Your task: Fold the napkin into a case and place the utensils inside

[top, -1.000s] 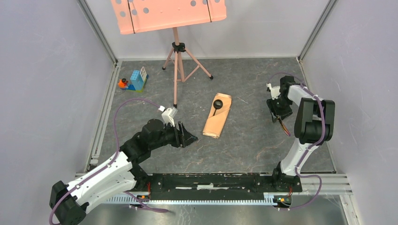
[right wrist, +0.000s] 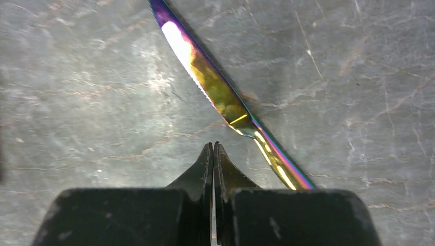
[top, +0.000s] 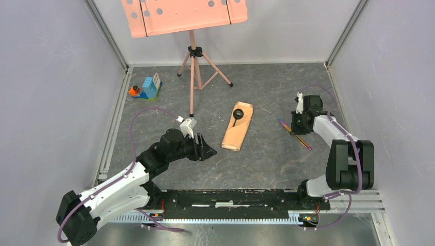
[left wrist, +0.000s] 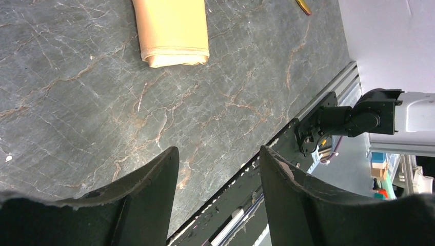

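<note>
The folded orange napkin lies mid-table, a black round-headed utensil resting in its upper part with its stem running into the fold. To the right, a rainbow-coloured knife lies on the table, tilted, blade toward the upper left. Its handle passes below my right gripper, whose fingertips are shut together beside the knife's neck; nothing shows between them. Whether they touch the knife is unclear. My left gripper hangs open and empty, nearer the front than the napkin's lower end.
A pink tripod stand rises behind the napkin. Toy blocks sit at the back left. Walls and rails bound both sides. Between napkin and knife the table is clear.
My right gripper has shifted slightly toward the front, and its arm has swung right. The knife has turned, its blade now pointing further left. The left arm and napkin look nearly unmoved.
</note>
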